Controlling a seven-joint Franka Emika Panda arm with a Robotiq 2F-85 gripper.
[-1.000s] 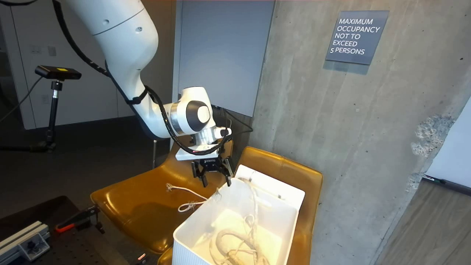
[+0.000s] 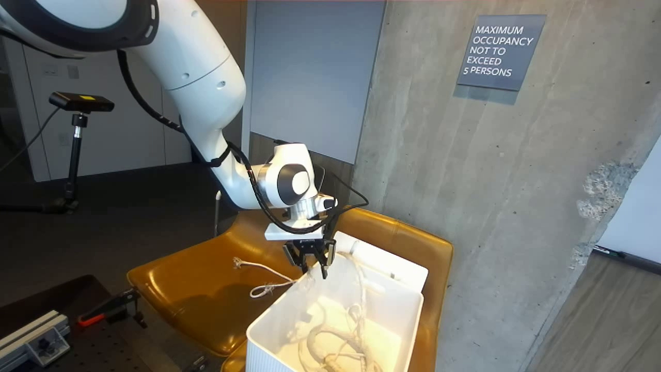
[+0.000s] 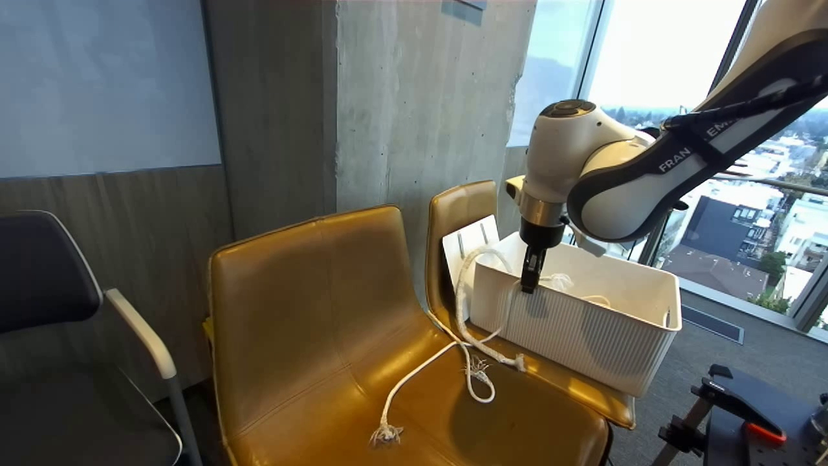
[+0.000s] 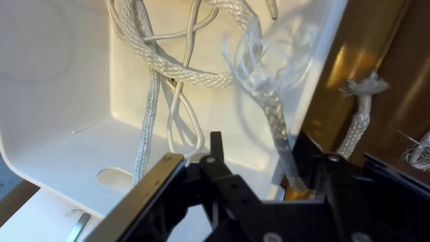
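My gripper [image 2: 314,273] is at the rim of a white ribbed box [image 3: 574,334], pointing down, its fingers partly open. In the wrist view, a white braided rope [image 4: 278,121] with a frayed end rises between the fingers, close to the right one; the gap on its left is clear. Thicker rope [image 4: 177,70] and thin cord [image 4: 187,44] lie looped inside the box. Outside, rope pieces hang over the rim onto the tan chair seat, among them a cord with a frayed end [image 3: 385,432] and a thicker rope end [image 3: 508,360].
The box stands on a tan chair, with a white panel [image 2: 384,260] leaning behind it against the backrest. Another tan chair [image 3: 310,310] adjoins it. A concrete wall [image 2: 496,204] rises behind. A dark table with a red-and-black clamp [image 2: 102,312] is near the front.
My gripper has moved right and down to the box rim, and its fingers have come closer together. The box has shifted very slightly to the right.
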